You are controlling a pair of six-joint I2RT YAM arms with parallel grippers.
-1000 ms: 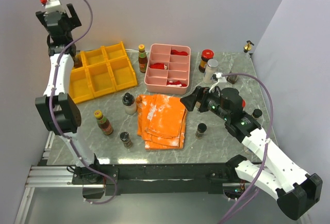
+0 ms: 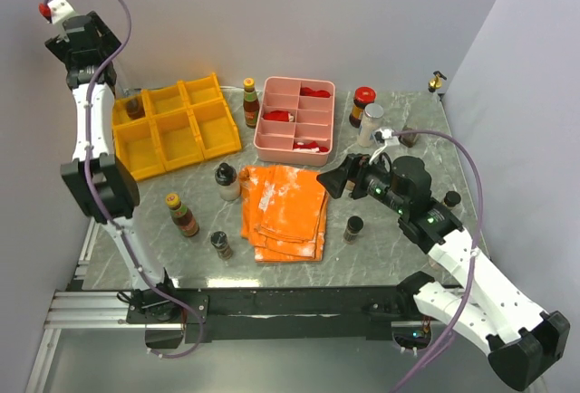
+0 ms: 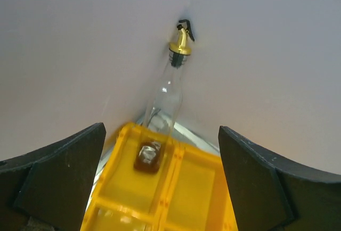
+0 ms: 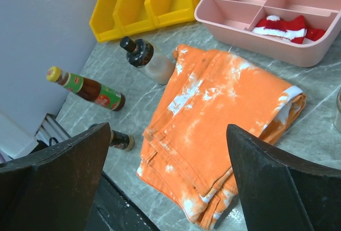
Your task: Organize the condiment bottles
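Note:
A clear glass bottle with a gold-and-black pourer (image 3: 166,98) and dark contents stands upright in the far corner compartment of the yellow tray (image 3: 127,191). My left gripper is open, high above the table at the back left, the bottle showing beyond the gap between its fingers. From above, the bottle's neck is hard to make out beside the gripper. My right gripper is open and empty near the orange cloth's right side. Standing on the table are sauce bottles (image 2: 181,215) (image 2: 251,103), a black-capped shaker (image 2: 227,182) and small jars (image 2: 220,244) (image 2: 353,228).
A pink divided box (image 2: 256,139) holding red-and-white cloth pieces stands at the back middle. An orange folded cloth (image 2: 288,207) lies at the centre. A red-capped jar (image 2: 362,106), a white jar (image 2: 371,125) and a gold-topped bottle (image 2: 437,80) occupy the back right. Walls flank the table.
My left arm swung left toward the back-left corner, uncovering more of the bottle's dark base in the tray. My right arm has barely moved.

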